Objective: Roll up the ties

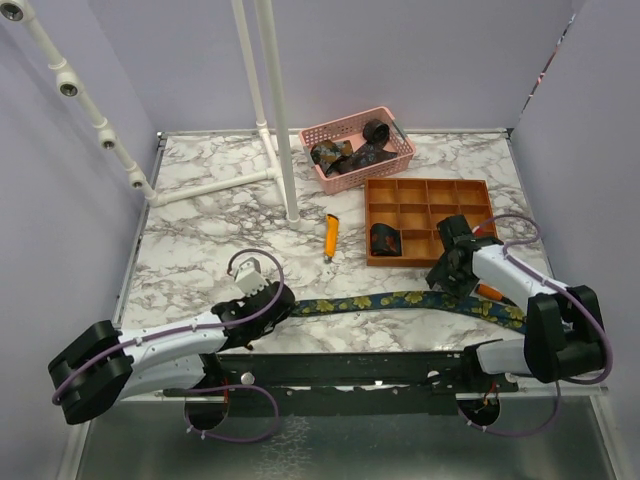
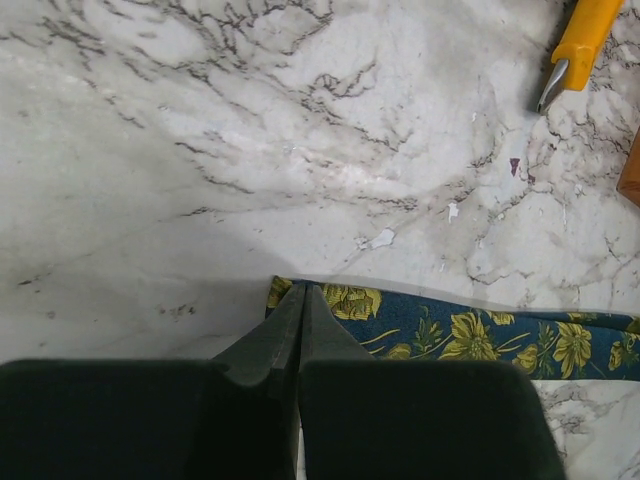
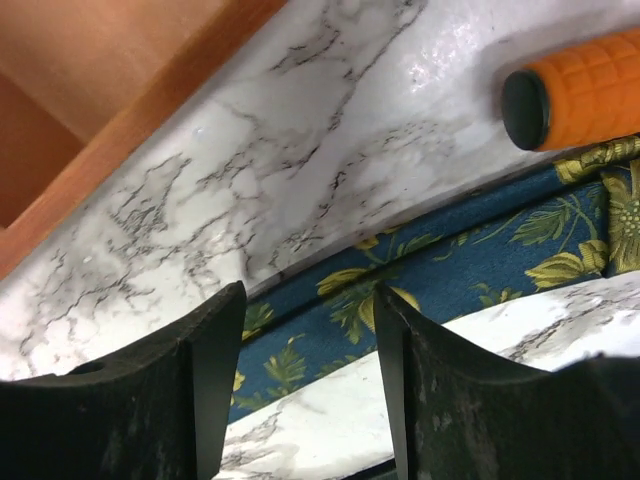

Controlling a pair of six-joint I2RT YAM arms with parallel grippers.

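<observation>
A long navy tie with yellow flowers (image 1: 360, 302) lies flat along the front of the table, its left end under my left gripper, which is shut at that end. My right gripper is part open above the tie's right stretch (image 3: 480, 260), which shows a lengthwise fold; nothing shows held between its fingers.
A wooden compartment box (image 1: 410, 190) with one dark rolled item (image 1: 385, 240) stands behind the tie. An orange cutter (image 1: 331, 235) lies left of it, an orange handle (image 3: 590, 95) near the right gripper. A pink basket (image 1: 340, 178) and white pipes stand at the back.
</observation>
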